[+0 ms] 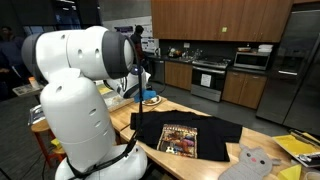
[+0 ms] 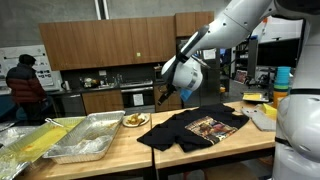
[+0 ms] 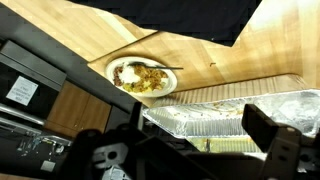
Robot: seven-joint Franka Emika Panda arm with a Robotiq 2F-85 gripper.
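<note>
In the wrist view my gripper is seen from above, its two dark fingers [image 3: 122,147] wide apart with nothing between them. A shiny foil tray [image 3: 225,113] lies below it, apart from the fingers as far as shows. Up and left of the tray is a white plate [image 3: 116,80] with rice and brown food, a utensil across its rim. In exterior view 2 the gripper [image 2: 161,92] hangs in the air above the table, near the plate [image 2: 136,120]. The foil tray [image 2: 86,136] stands left of that plate.
A black cloth [image 2: 180,131] with a colourful picture [image 1: 180,140] covers the table's middle. A grey cat-shaped mat [image 1: 250,163] lies near the front. Left of the foil tray stands a yellowish tray [image 2: 40,140]. A person [image 2: 25,85] stands behind the table's left end.
</note>
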